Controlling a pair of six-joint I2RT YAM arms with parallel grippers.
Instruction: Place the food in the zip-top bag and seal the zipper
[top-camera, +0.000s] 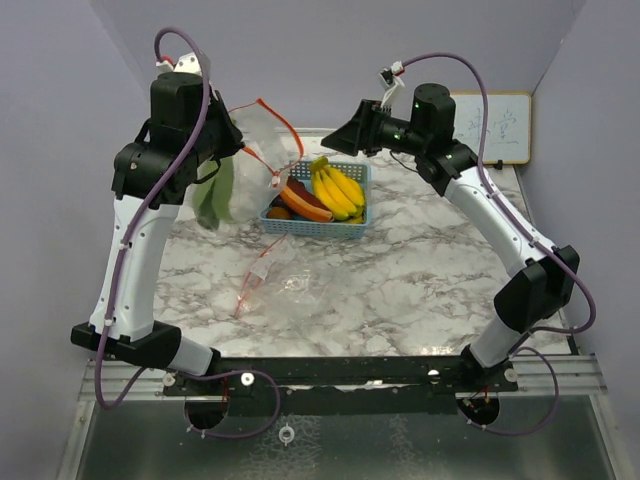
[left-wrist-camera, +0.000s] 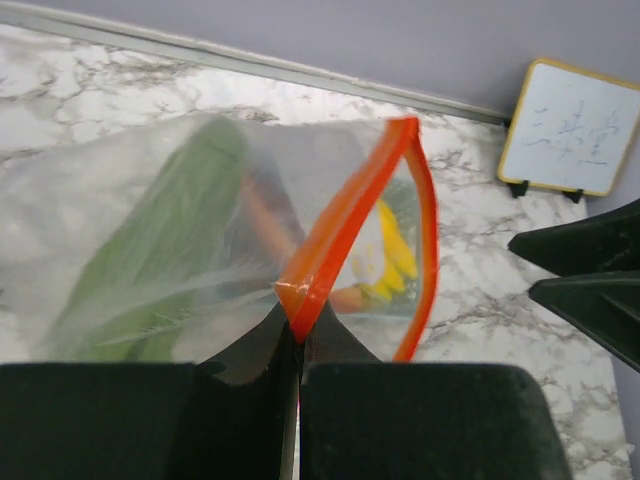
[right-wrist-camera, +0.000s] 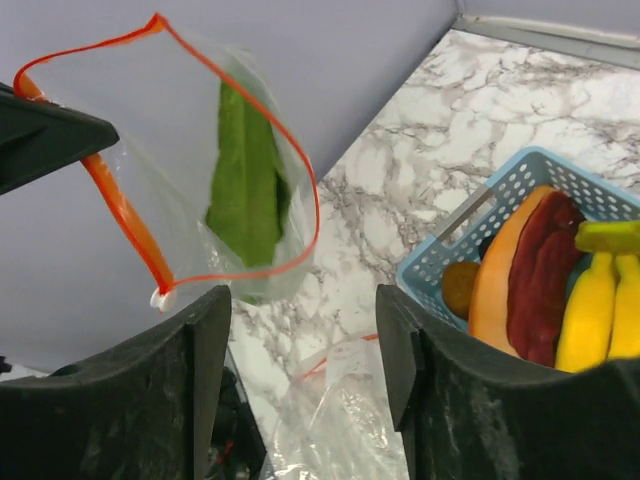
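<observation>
A clear bag with an orange zip rim (left-wrist-camera: 350, 225) hangs from my left gripper, which is shut on that rim. Inside the bag lies a long green food item (right-wrist-camera: 245, 175); the bag's mouth gapes open towards the right wrist view. My right gripper stands open, with bare space between its fingers, over the back of the table and apart from the bag. A second clear bag (top-camera: 290, 290) with an orange strip lies flat on the table, apparently empty.
Behind the flat bag stands a blue basket (top-camera: 315, 229) holding yellow bananas (top-camera: 340, 190), a long orange and dark red item (right-wrist-camera: 530, 275) and a brown round item (right-wrist-camera: 459, 285). A whiteboard (top-camera: 492, 127) leans at the back right. The right side of the table is clear.
</observation>
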